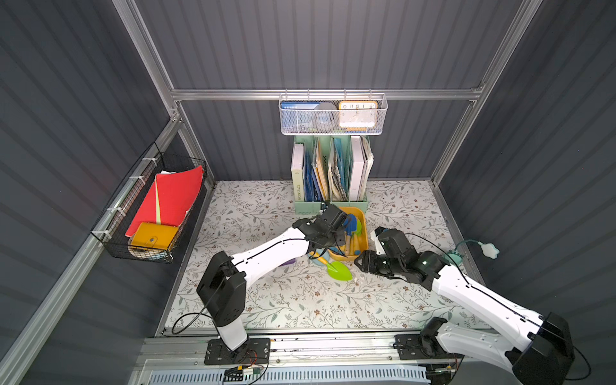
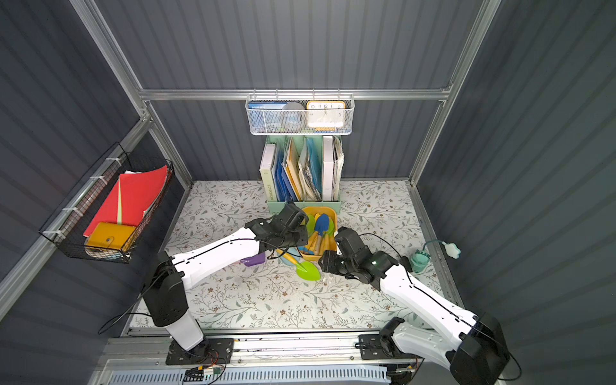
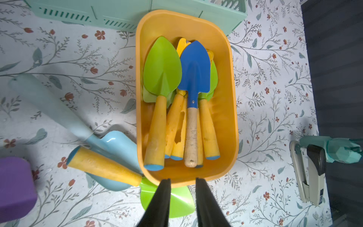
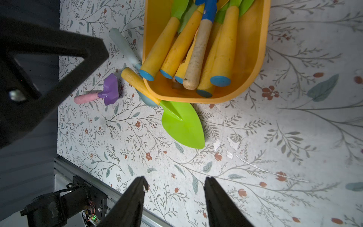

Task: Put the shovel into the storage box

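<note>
A yellow storage box (image 3: 231,113) holds several shovels, including a blue one (image 3: 194,68) and a green one (image 3: 161,66). Outside its near-left side, a yellow-handled green shovel (image 4: 183,124) lies across a light-blue shovel (image 3: 113,181). A purple shovel (image 4: 110,89) lies farther left. My left gripper hangs above the box's near end, blurred at the bottom of its wrist view, part open with nothing visible between the fingers. My right gripper stands open and empty at the box's near right, over bare tabletop.
A mint file holder (image 1: 330,206) with folders stands behind the box. A stapler (image 3: 310,170) and a small mint lamp (image 2: 420,260) are at the right. Baskets hang on the back and left walls. The front of the table is mostly clear.
</note>
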